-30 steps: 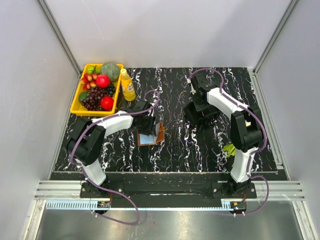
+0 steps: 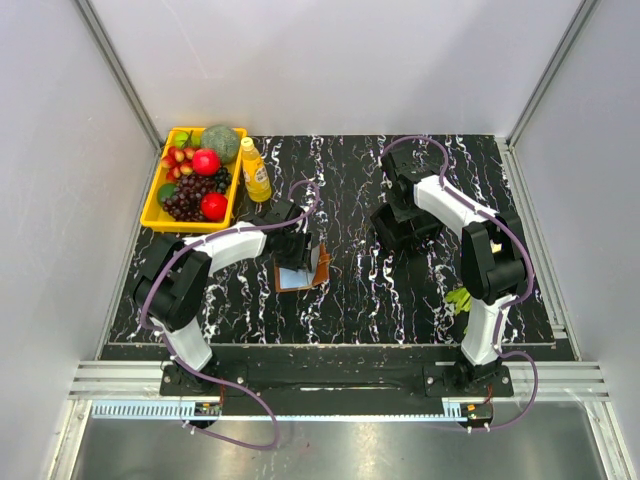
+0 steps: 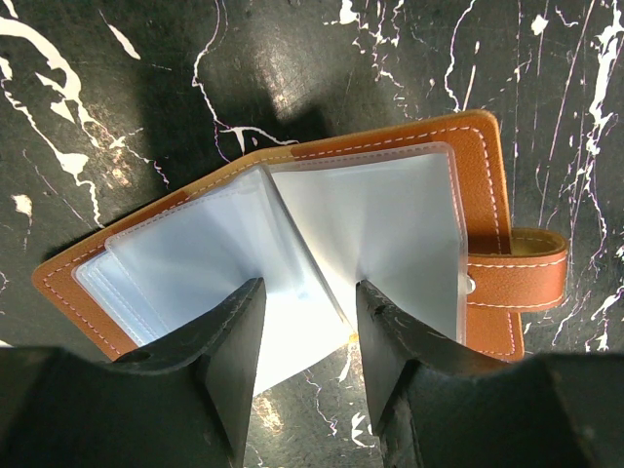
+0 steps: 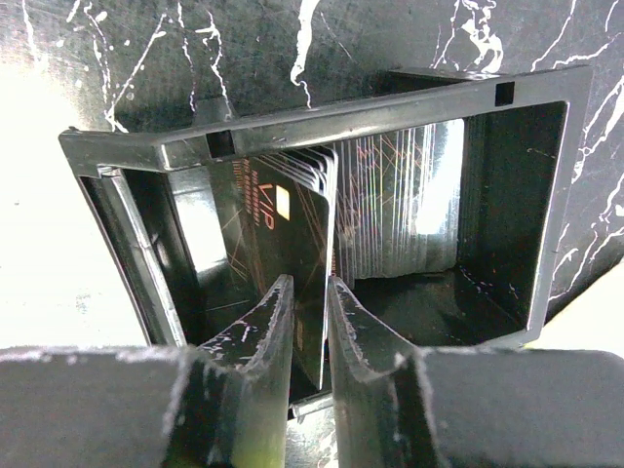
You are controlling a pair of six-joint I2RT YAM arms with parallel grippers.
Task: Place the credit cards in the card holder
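Observation:
The card holder (image 2: pixel 302 272) lies spread on the dark table, brown leather with clear sleeves. In the left wrist view, a raised sleeve (image 3: pixel 310 255) runs up between the fingers of my left gripper, which is open around it with gaps. A black box (image 2: pixel 392 230) holds the credit cards, partly hidden by the right arm. Over its front part, my right gripper is part open, with the edge of a black VIP card (image 4: pixel 276 219) between its fingers. The card's white edge runs close beside the right finger (image 4: pixel 343 304). More cards (image 4: pixel 395 205) stand packed behind.
A yellow basket (image 2: pixel 153 212) of fruit stands at the back left, with a yellow bottle (image 2: pixel 256 172) beside it. Something green (image 2: pixel 458 299) lies near the right arm. Between holder and box the table is clear.
The black box has shifted very slightly to the right under my right gripper. The left arm and the card holder look unmoved.

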